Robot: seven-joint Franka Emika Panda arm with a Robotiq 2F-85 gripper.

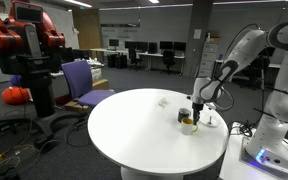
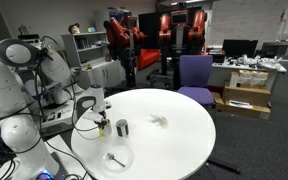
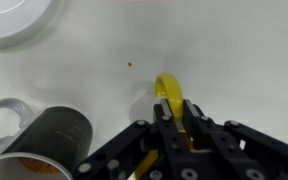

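Observation:
In the wrist view my gripper is shut on a yellow object, whose curved end sticks out past the fingers. More yellow shows below them, and the rest is hidden, so its full shape is unclear. A dark cup stands at the lower left, apart from the fingers, with something orange-brown inside a light-rimmed opening. From the first exterior view, a white cup with yellow at its top sits right by the gripper. The second exterior view shows yellow under the gripper and a dark cup beside it.
A white plate with a utensil on it lies near the table's front edge. Something pale rests further along the round white table. Much of the tabletop away from the arm is clear. A purple chair stands beyond the edge.

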